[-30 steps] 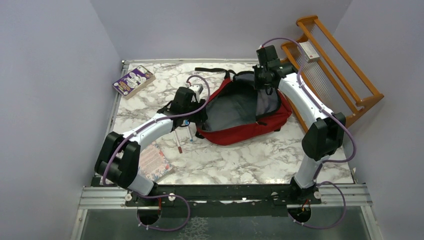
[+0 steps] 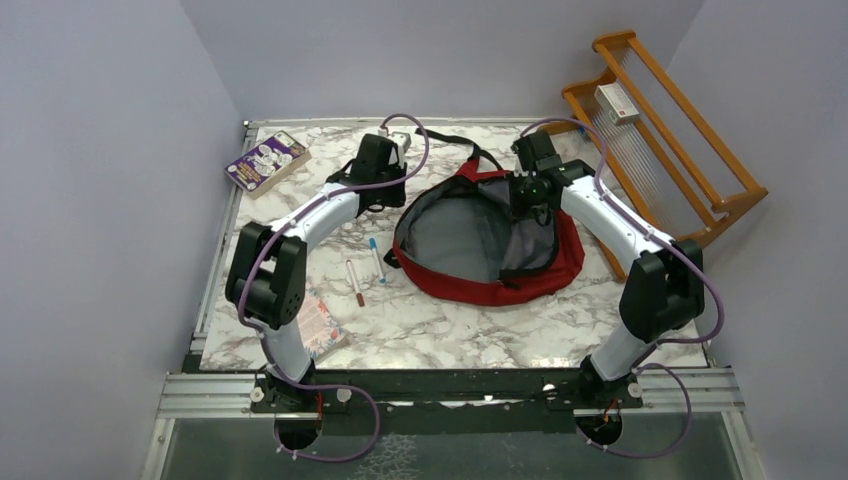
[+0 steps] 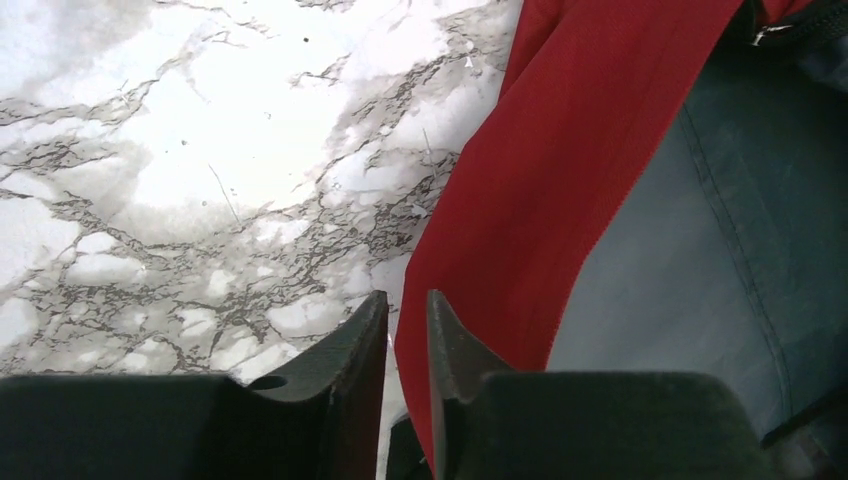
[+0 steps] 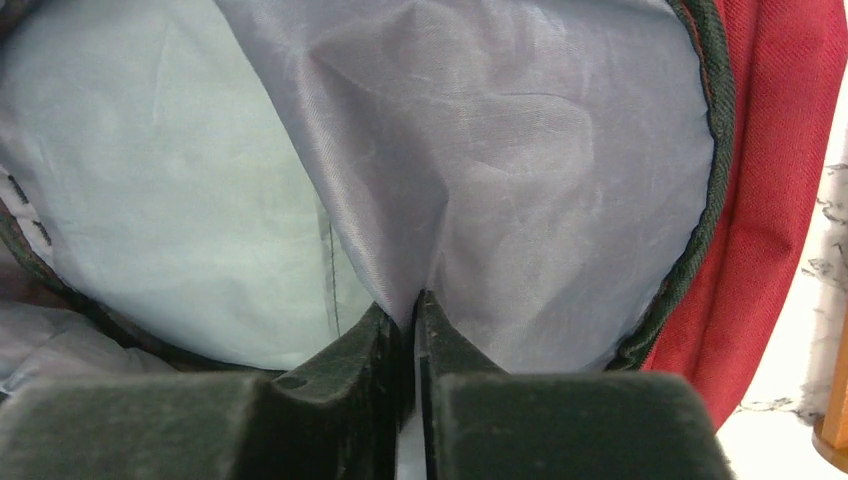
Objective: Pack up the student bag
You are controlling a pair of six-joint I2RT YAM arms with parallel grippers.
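Observation:
The red backpack [image 2: 460, 285] lies open in the middle, grey lining showing. My left gripper is over the red left rim, fingers slightly apart, nothing clearly between them. My right gripper is at the grey lining inside the bag's right part, lining folded at its fingertips; whether it grips it I cannot tell. A purple book [image 2: 268, 160] lies at the back left, a pale floral book [image 2: 318, 326] at the front left, and two markers [image 2: 355, 283] left of the bag.
A wooden rack [image 2: 700, 180] with a white box [image 2: 616, 103] stands at the right, close to the bag. The marble table is clear in front of the bag. Black straps extend behind it.
My left gripper has moved toward the back along the bag's rim. My right gripper has moved toward the front, and the bag's opening has widened toward the front.

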